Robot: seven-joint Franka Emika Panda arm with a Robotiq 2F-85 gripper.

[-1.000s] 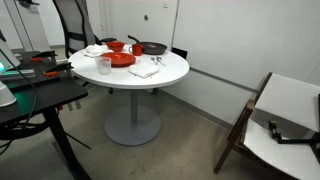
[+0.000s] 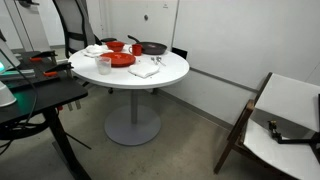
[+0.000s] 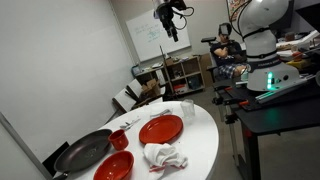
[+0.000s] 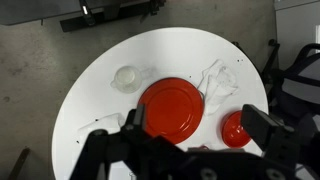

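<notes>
My gripper hangs high over the round white table [image 4: 160,45], its dark fingers spread apart at the bottom of the wrist view. It stands open, with no object visible between the fingers. Below lies a red plate [image 4: 171,100], partly covered by the gripper. A clear cup [image 4: 127,77] stands beside the plate. One white cloth [image 4: 217,82] is crumpled by a red bowl [image 4: 234,131]; another cloth [image 4: 98,126] lies on the opposite side. Exterior view 2 also shows a red mug [image 3: 118,138] and a black pan [image 3: 84,151].
Small metal utensils [image 2: 156,60] lie near the flat cloth. A black bench [image 3: 275,118] carries the arm's base beside the table. An office chair [image 4: 292,72] stands close to the table edge. Bare tabletop surrounds the cup.
</notes>
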